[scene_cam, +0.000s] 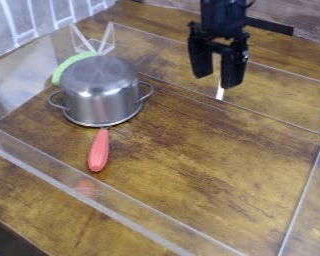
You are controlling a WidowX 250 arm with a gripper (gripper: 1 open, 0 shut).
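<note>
A steel pot [99, 92] with two side handles sits on the wooden table at the left. Below it lies a red elongated object [99, 150]. Behind the pot a green object [65, 66] is partly hidden. The black gripper [218, 70] hangs at the upper middle, right of the pot and apart from it, with its two fingers spread open and nothing visible between them.
The wooden table [216, 185] is clear across the middle and right. Transparent panels run along the left, front and right sides. A white rack-like item stands at the back left behind the pot.
</note>
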